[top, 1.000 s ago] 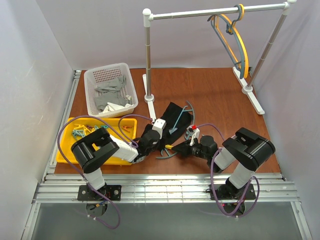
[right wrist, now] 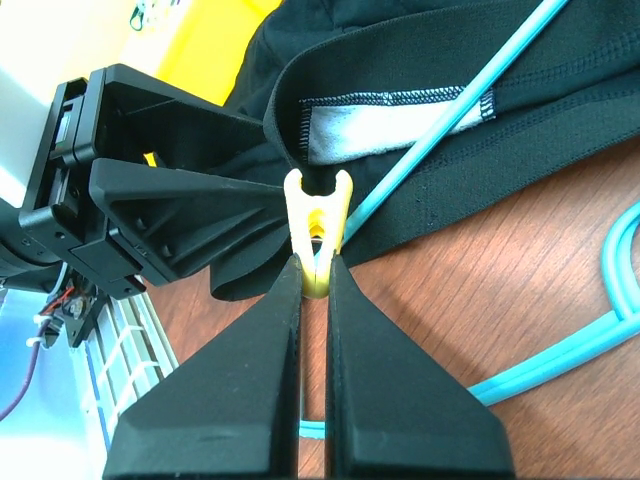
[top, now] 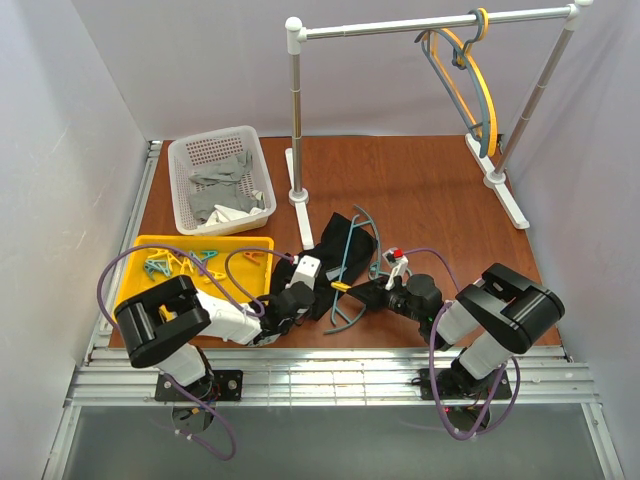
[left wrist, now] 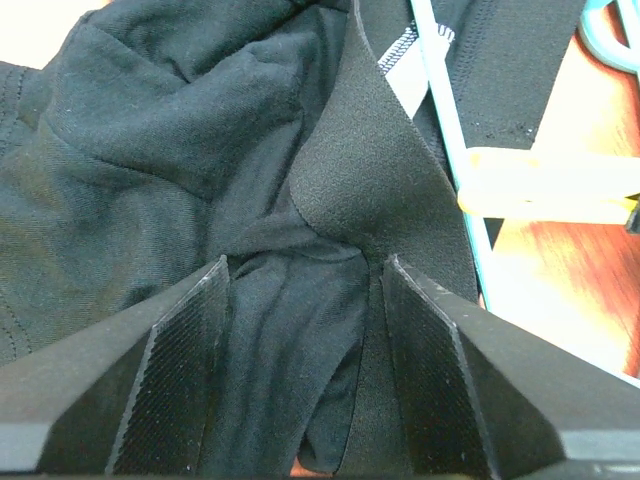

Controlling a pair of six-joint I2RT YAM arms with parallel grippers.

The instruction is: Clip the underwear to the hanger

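The black underwear (left wrist: 150,150) lies bunched on the table with a blue hanger (right wrist: 480,80) across it, a pale label (right wrist: 370,130) showing under the hanger. My left gripper stands open over the fabric, left of the hanger. My right gripper is shut, with a yellow clip (right wrist: 335,210) at its tips beside the hanger's bar, seen in both wrist views; whether the clip is on the cloth or hanger cannot be told.
A yellow tray (top: 135,280) of clips is at the left, behind my left arm. A white basket (top: 180,170) of clothes stands at the back left. A rack (top: 370,28) with hangers spans the back. The table's right side is clear.
My left gripper has shifted toward the front left, uncovering more of the hanger and underwear in the top view. The hanger's shape appears shifted; the right gripper has moved slightly.
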